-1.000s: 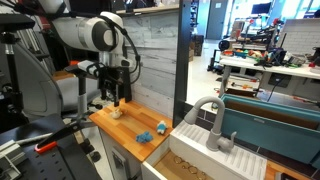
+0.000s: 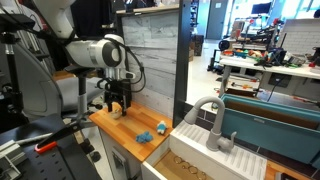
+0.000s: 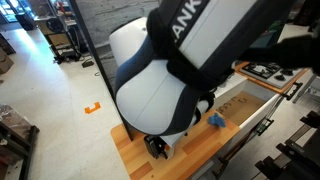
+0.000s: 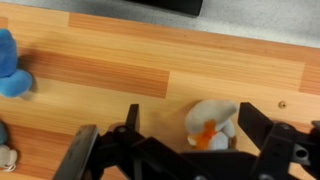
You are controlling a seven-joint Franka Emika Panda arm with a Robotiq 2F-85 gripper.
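A small white plush toy with an orange patch [image 4: 208, 122] lies on the wooden counter. In the wrist view it shows between the fingers of my open gripper, nearer the right finger. The first exterior view has the gripper [image 2: 117, 104] low over the counter's left end, pointing down around the pale toy. No grip on the toy shows. From the second exterior view, the arm's white body covers much of the scene, and the fingers are hard to make out there.
Blue plush toys [image 2: 144, 137] lie farther along the counter, one by the wrist view's left edge [image 4: 10, 68]. A sink [image 2: 205, 158] with a grey faucet [image 2: 204, 107] is to the right. A grey panel [image 2: 155, 60] rises behind the counter.
The arm has come down toward the counter, bringing the gripper lower around the pale toy. The blue toys have stayed where they were.
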